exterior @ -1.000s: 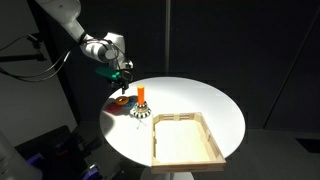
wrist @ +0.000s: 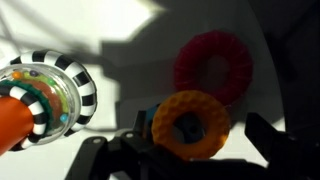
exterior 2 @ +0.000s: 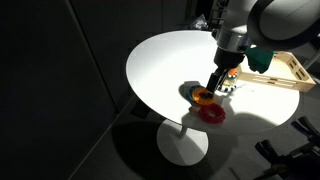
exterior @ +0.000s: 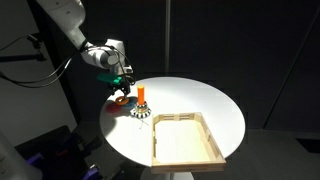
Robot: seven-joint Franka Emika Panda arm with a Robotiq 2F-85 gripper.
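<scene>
In the wrist view an orange ring with a bumpy rim lies between the dark fingers of my open gripper. The ring partly covers a blue ring, and a red ring lies beside them. From the second exterior view, the orange ring is at the table's near edge, with the red ring close by. My gripper points down just above the orange ring. Whether a finger touches it cannot be made out.
A toy with an upright orange post and a black-and-white striped base stands close to the rings. Further along the white round table sits a shallow wooden tray, looking empty. The far side of the table is clear.
My arm has come down a little toward the orange ring. The rings, the post toy and the tray have not visibly moved.
</scene>
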